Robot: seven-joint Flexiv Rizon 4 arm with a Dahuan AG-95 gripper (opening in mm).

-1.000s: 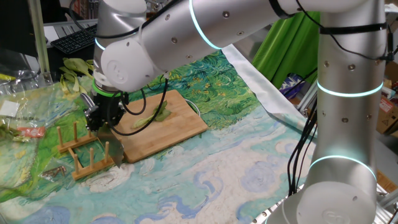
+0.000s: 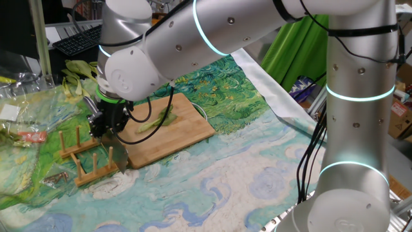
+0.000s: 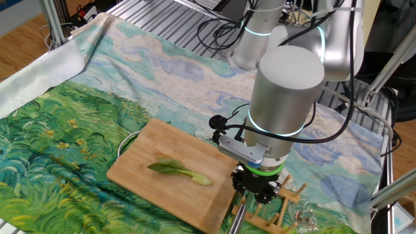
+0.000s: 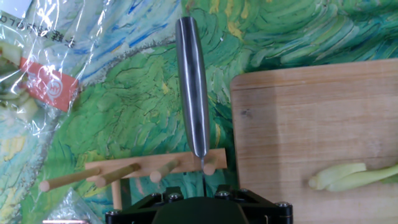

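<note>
A knife with a smooth metal handle (image 4: 194,87) projects from the front of my gripper (image 2: 103,122), which appears shut on it. In exterior view 2 the handle (image 3: 238,218) sticks out below the gripper (image 3: 255,185). The blade is mostly hidden by the gripper body, and the fingertips cannot be made out in the wrist view. Close by is a wooden peg rack (image 2: 96,173), under and beside the gripper. A wooden cutting board (image 3: 146,185) lies flat beside it, with a green leafy vegetable (image 3: 170,167) on top.
Clear plastic bags, one with a red label (image 4: 53,87), lie beyond the rack. More leafy greens (image 2: 78,72) are at the table's far side. The painted-pattern cloth (image 2: 212,180) is clear in front of the board.
The arm has shifted only very slightly, with the gripper a touch lower near the rack. The board, vegetable and rack look unmoved.
</note>
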